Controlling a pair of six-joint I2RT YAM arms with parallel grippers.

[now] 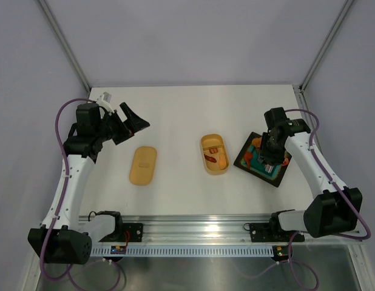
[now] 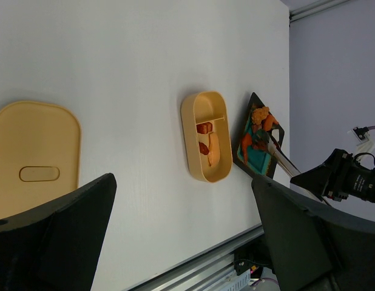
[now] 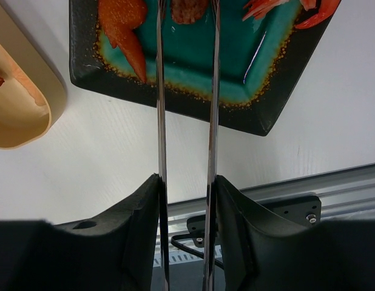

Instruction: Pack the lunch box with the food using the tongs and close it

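Observation:
The tan lunch box (image 1: 213, 169) holds reddish pieces and an orange piece, right of centre. Its tan lid (image 1: 143, 165) lies left. My left gripper (image 1: 133, 125) hangs open and empty above the table, near the lid. My right gripper (image 1: 267, 159) is over the dark food tray (image 1: 247, 170). In the right wrist view, its long metal tongs reach either side of a browned meat piece (image 3: 186, 13) at the top edge; whether they grip it is unclear. Orange chicken (image 3: 122, 33) and red shrimp (image 3: 318, 15) lie around it.
The white table (image 1: 175, 115) is clear at the back and centre. Metal rails run along the front edge (image 1: 181, 219). Walls border the back and sides.

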